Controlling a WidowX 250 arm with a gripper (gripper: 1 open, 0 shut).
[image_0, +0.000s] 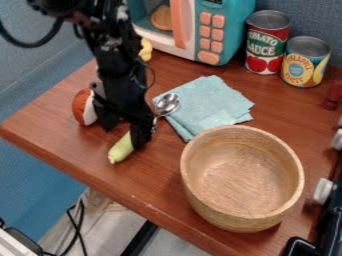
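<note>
My black gripper (127, 125) is low over the left part of the wooden table, its fingers around the upper end of a pale yellow-green cob-like vegetable (120, 149); whether they are closed on it is hard to tell. Behind the gripper lie a red and white round object (83, 106) and a metal spoon (167, 103), partly hidden.
A wooden bowl (241, 178) sits at the right front, a blue cloth (206, 105) behind it. A toy microwave (201, 25), two cans (267, 45) and dark appliances stand at the back and right edge. The table's front-left is clear (60, 135).
</note>
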